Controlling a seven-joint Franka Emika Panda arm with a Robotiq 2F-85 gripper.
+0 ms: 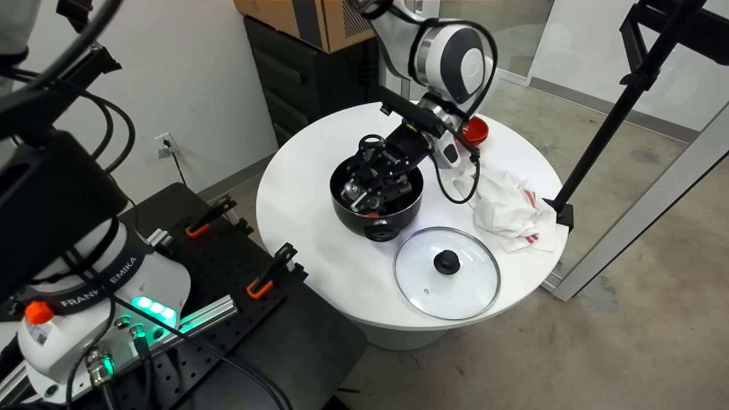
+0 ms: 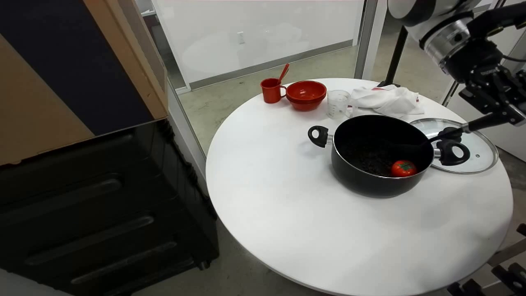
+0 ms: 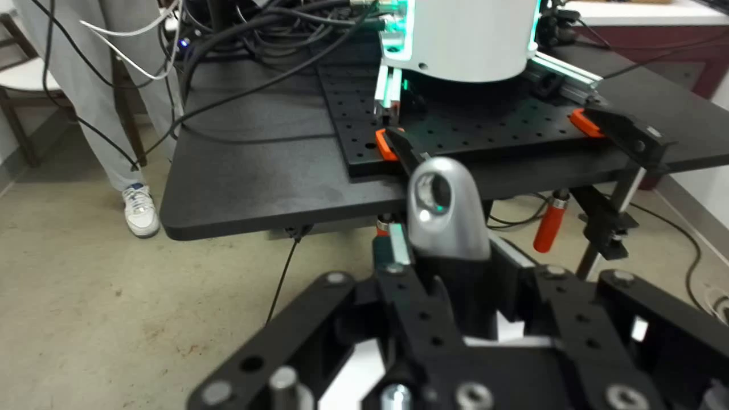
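Observation:
A black pot [image 2: 374, 185] with two loop handles stands uncovered on the white round table. Inside it lies a red tomato [image 2: 403, 168] with a green top, near one wall, over dark contents too dim to make out. My gripper is shut on a utensil, whose silver handle end [image 3: 444, 205] with a hole sticks up past the fingers. From the gripper, the utensil's dark shaft [image 2: 485, 121] slants down over the rim into the pot; its head cannot be made out. Exterior view 1 has the gripper [image 1: 359, 198] appearing over the pot, covering much of its inside.
A glass lid [image 1: 447, 287] with a black knob lies flat beside the pot. Behind are a clear measuring cup [image 2: 339, 103], red bowls [image 2: 306, 93], a red mug [image 2: 271, 91] and a white towel [image 2: 389, 101]. The table's left side [image 2: 266, 163] is free.

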